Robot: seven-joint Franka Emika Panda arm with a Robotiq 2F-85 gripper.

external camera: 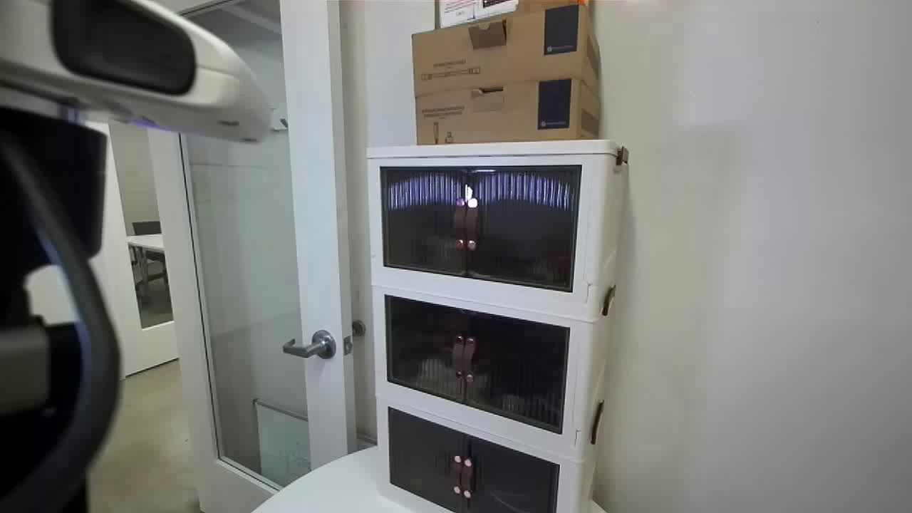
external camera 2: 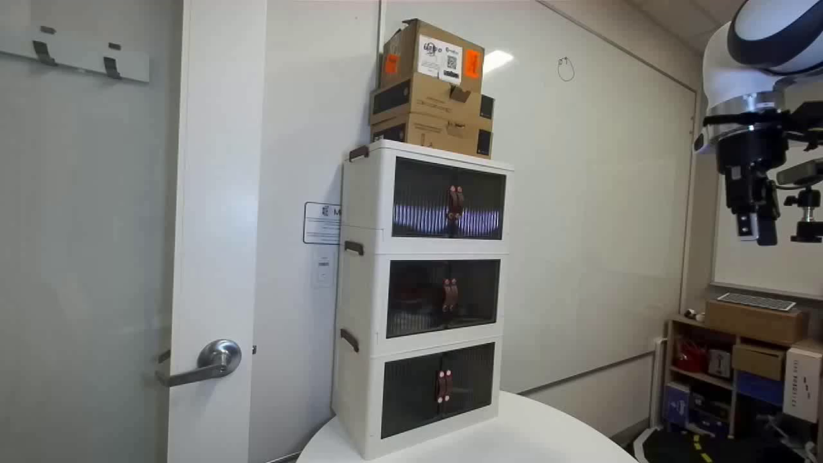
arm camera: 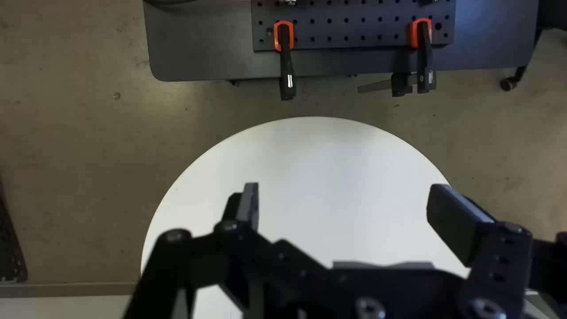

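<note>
My gripper is open in the wrist view, its two black fingers wide apart and only the white round table point(arm camera: 319, 154) showing below the gap. In exterior view 2 the gripper point(external camera 2: 756, 231) hangs at the upper right, pointing down, well clear of the cabinet. A white three-tier cabinet point(external camera 2: 361, 293) stands on that table. Each tier has a pair of dark ribbed doors with brown handles: top doors point(external camera: 521, 231), middle doors point(external camera: 513, 363), bottom doors point(external camera: 513, 474). All the doors look closed. What is inside is too dark to make out.
Cardboard boxes point(external camera 2: 440, 96) are stacked on the cabinet. A glass-paned door with a lever handle point(external camera: 312, 345) stands beside it. Clamps point(arm camera: 287, 64) hold a perforated plate to a dark bench point(arm camera: 202, 48). Shelves point(external camera 2: 733, 370) sit at the right. The table's near part is bare.
</note>
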